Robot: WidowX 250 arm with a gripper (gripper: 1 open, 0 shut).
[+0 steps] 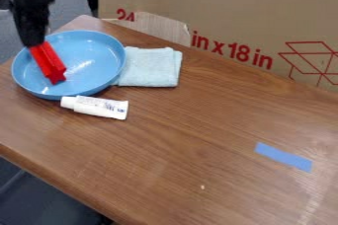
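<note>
A blue bowl (93, 76) on the left of the wooden table holds a red oblong object (49, 63) leaning at its left side. Above that object, at the upper left edge of the view, is my black gripper (34, 34), blurred; whether its fingers are open or shut is not clear.
A white tube (94, 107) lies in front of the bowl, and a folded pale cloth (150, 67) right of it. A large cardboard box (238, 12) stands along the back. A strip of blue tape (283, 156) is at the right; the middle and front of the table are clear.
</note>
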